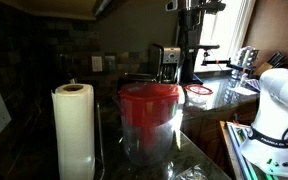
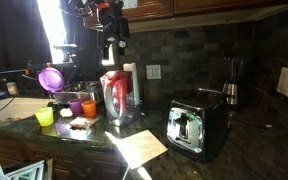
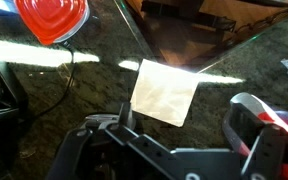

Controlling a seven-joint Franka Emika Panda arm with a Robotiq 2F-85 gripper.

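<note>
My gripper hangs high above the counter, its two dark fingers spread wide with nothing visible between them. In exterior view 2 the gripper (image 2: 112, 48) is in the air above a clear pitcher with red parts (image 2: 116, 88). A pale square sheet (image 3: 165, 93) lies flat on the dark counter, beyond the fingers in the wrist view; exterior view 2 shows the same sheet (image 2: 140, 148) to the left of a chrome toaster (image 2: 196, 125). The red-topped pitcher (image 1: 151, 95) stands large in exterior view 1.
A paper towel roll (image 1: 75, 135) stands left of the pitcher. Colourful cups (image 2: 76, 104) are grouped near the window. A red-lidded container (image 3: 49, 18) sits at the wrist view's upper left. Bare counter (image 2: 254, 150) lies right of the toaster.
</note>
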